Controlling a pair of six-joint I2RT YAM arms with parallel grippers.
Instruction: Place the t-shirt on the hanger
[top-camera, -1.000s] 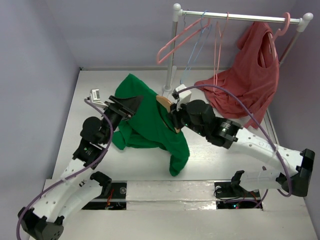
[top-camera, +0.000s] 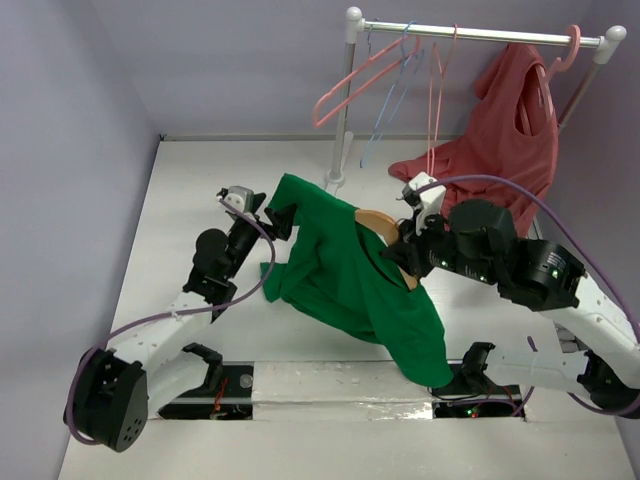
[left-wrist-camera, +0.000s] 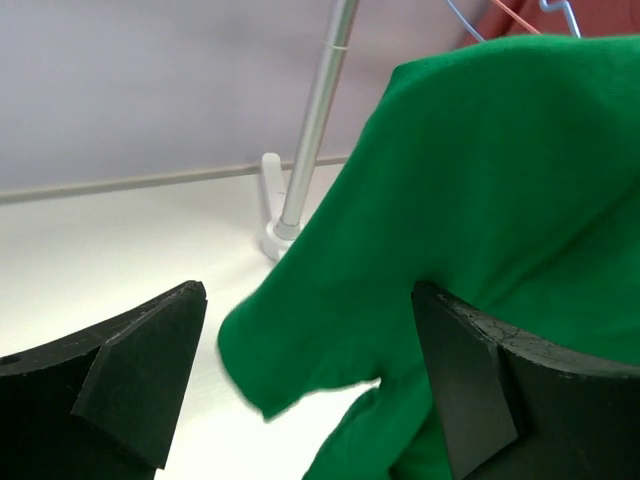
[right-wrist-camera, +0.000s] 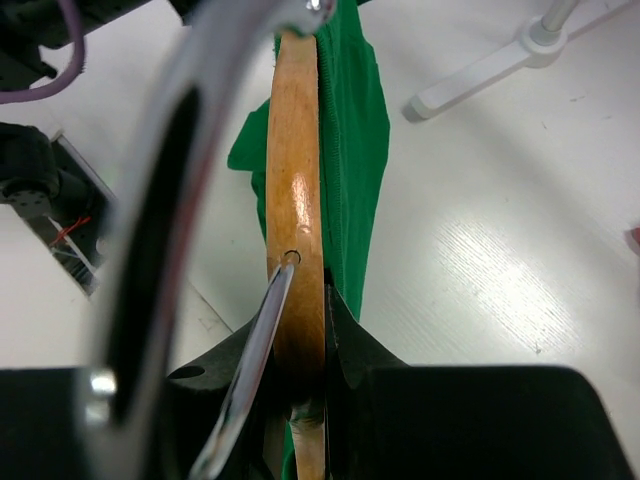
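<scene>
A green t-shirt (top-camera: 345, 270) hangs from a wooden hanger (top-camera: 377, 222), part of which sticks out at the neckline. My right gripper (top-camera: 405, 250) is shut on the hanger, whose varnished wood (right-wrist-camera: 295, 180) and metal hook (right-wrist-camera: 255, 360) fill the middle of the right wrist view. In the left wrist view, my left gripper stands open, with the shirt's sleeve (left-wrist-camera: 330, 320) spread across the gap and beyond the fingers. Whether the sleeve lies truly between them or just past them, I cannot tell. Most of the hanger's far arm is hidden by cloth.
A metal rack rail (top-camera: 480, 34) runs across the back, bearing a pink hanger (top-camera: 365, 85), a blue hanger (top-camera: 390, 95) and a red garment (top-camera: 510, 130). The rack's post (left-wrist-camera: 318, 120) stands close behind the sleeve. Table at the left is clear.
My right gripper has moved right with hanger and shirt. The left gripper has followed rightward, and now its fingers are close against the shirt's left sleeve.
</scene>
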